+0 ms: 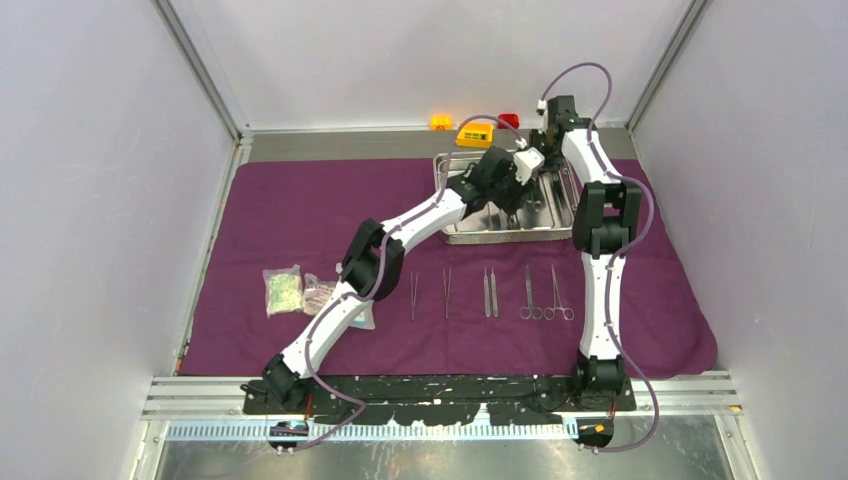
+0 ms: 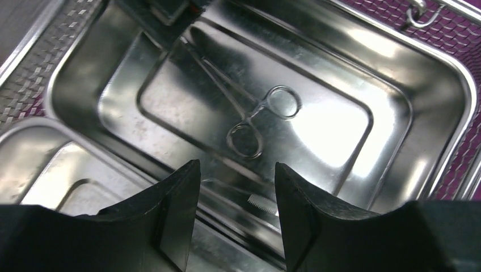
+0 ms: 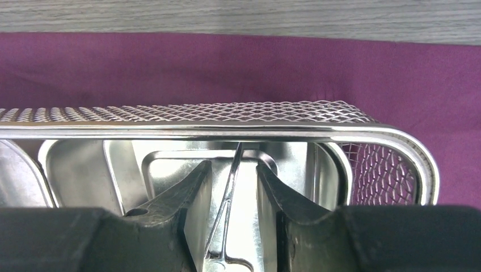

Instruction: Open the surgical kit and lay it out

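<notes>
The wire-mesh basket [image 1: 508,237] with steel trays sits at the back of the purple cloth. In the left wrist view, ring-handled scissors [image 2: 262,105] lie in a tray [image 2: 351,107]; a thin instrument with a ribbed end [image 2: 262,204] lies lower, partly behind my left gripper. That gripper is over the basket with its fingers apart, and nothing shows gripped. At the basket's back right, my right gripper is open above the scissors [image 3: 228,192], which show in the gap between its fingers but are not clamped.
Tweezers [image 1: 447,293], two slim handles [image 1: 487,295] and two ring-handled instruments [image 1: 529,295] [image 1: 556,300] lie in a row on the cloth. Sealed packs [image 1: 284,292] lie at the left. Small yellow [image 1: 475,135] and red boxes [image 1: 509,121] stand behind the basket. The cloth's back left is clear.
</notes>
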